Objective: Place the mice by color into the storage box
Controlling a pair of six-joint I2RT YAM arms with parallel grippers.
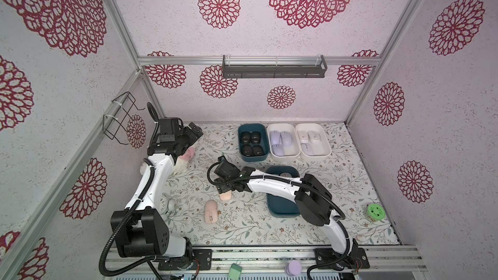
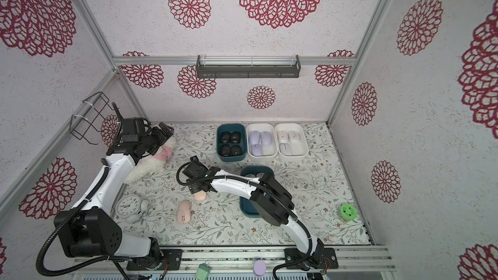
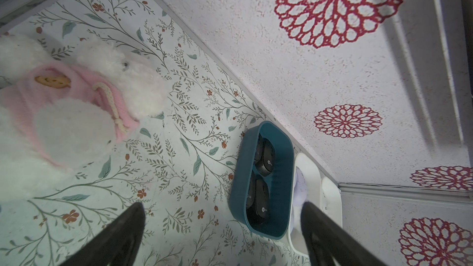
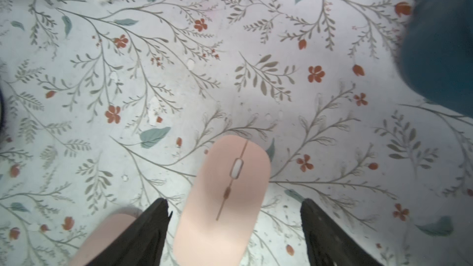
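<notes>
A pale pink mouse [image 4: 221, 197] lies on the table beneath my open right gripper, between and below its blurred fingertips. A second pink mouse [image 1: 210, 212] lies nearer the front. My left gripper is open and empty, raised over the plush toy [image 3: 74, 118] at the back left. A blue box [image 1: 282, 204] at centre, partly hidden by my right arm, holds grey mice. Along the back stand a blue box of black mice [image 1: 253, 158], a white box of lilac mice [image 1: 283, 154] and a white box of pale mice [image 1: 321, 150].
A clock [image 2: 128, 205] sits at the front left, and a green round object [image 1: 375, 211] at the front right. A shelf [image 1: 274, 71] hangs on the back wall. The table's right side is mostly clear.
</notes>
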